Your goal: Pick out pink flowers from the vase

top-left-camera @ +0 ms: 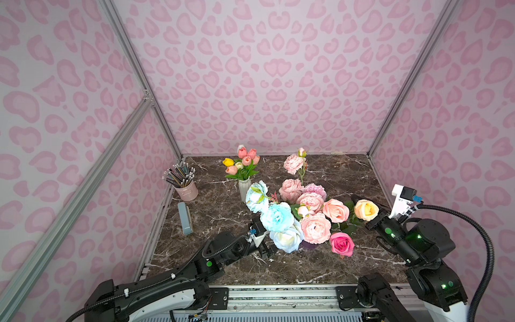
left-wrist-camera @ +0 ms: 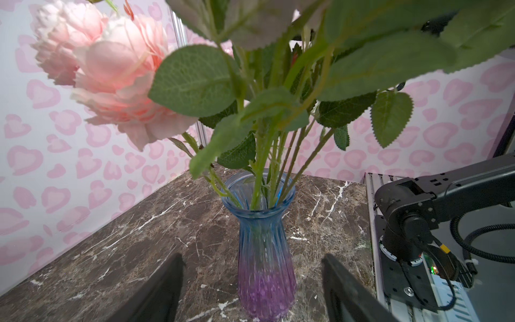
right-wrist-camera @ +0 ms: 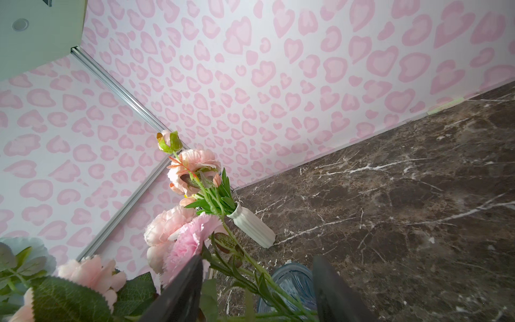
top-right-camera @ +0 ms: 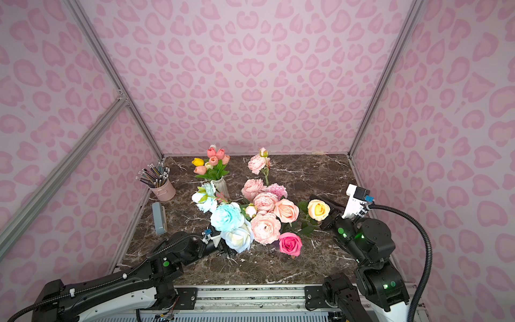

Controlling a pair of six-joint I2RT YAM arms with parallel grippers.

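Note:
A bouquet with several pink flowers [top-left-camera: 316, 228], a hot-pink rose [top-left-camera: 341, 243], blue flowers [top-left-camera: 277, 217] and a yellow rose [top-left-camera: 366, 209] fills the middle. Its blue-to-purple glass vase [left-wrist-camera: 266, 273] stands upright in the left wrist view. My left gripper is open, low and facing the vase, below the blooms. My right gripper is open at the bouquet's right, beside the yellow rose, with green stems and the vase rim seen beyond its fingers.
A white vase of tulips [top-left-camera: 244, 189] stands behind left. A pink pen cup [top-left-camera: 186, 190] and a grey-blue case [top-left-camera: 185, 217] are at the left. The table [top-left-camera: 348, 174] is clear at the back right and along the front.

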